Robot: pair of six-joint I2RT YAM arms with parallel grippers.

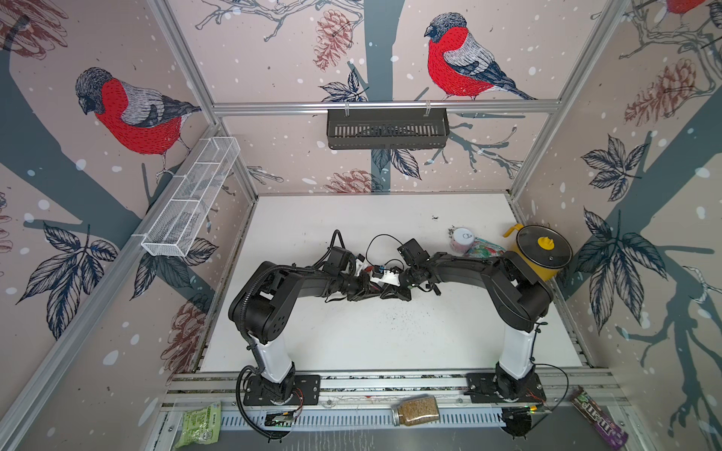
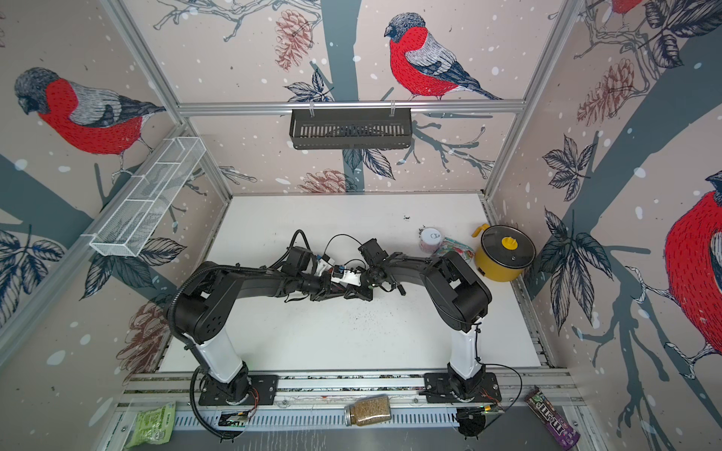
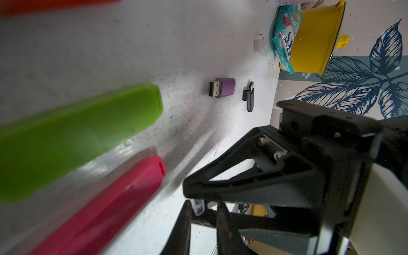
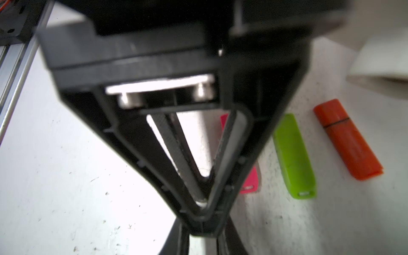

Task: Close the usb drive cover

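My two grippers meet at the middle of the table. In the left wrist view my left gripper has its dark fingertips apart at the bottom edge, beside the right gripper, which is shut on a small translucent piece, hard to identify. On the table lie a green drive (image 4: 295,157), a pink drive (image 4: 250,178), a red drive (image 4: 348,140), a purple drive (image 3: 225,87) with its metal plug bare, and a black drive (image 3: 248,99).
A yellow pot (image 2: 504,263), a pink jar (image 2: 430,239) and a teal packet (image 3: 286,36) stand or lie at the back right. The front and back left of the white table (image 1: 285,218) are clear.
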